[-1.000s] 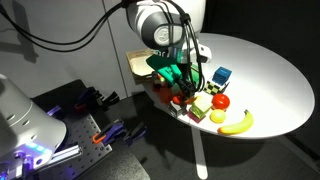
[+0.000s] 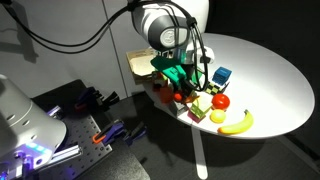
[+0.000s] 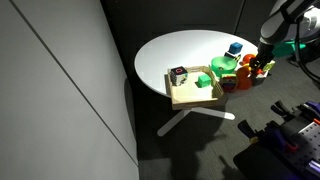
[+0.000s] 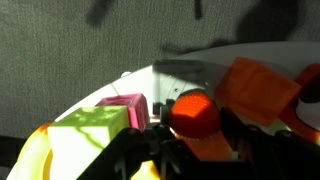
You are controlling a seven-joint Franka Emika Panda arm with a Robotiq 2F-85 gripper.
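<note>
In the wrist view, my gripper is shut on a red-orange object (image 4: 194,112) with a round top. Its dark fingers stand on either side of that top; the object's lower part is mostly hidden. It is over the near edge of the round white table (image 4: 150,85). From exterior view 1, the same red top (image 2: 179,97) shows just below the arm's wrist, among the toys. Whether it rests on the table or hangs clear is hard to tell.
A pink and light-green block (image 4: 92,135) lies close on one side, an orange block (image 4: 258,90) on the other. A yellow banana (image 2: 237,123), a red ball (image 2: 221,102) and a blue block (image 2: 221,75) are nearby. An open box (image 3: 196,95) holds a green block.
The arm and the red top have shifted only slightly. The other toys on the table stay where they were.
</note>
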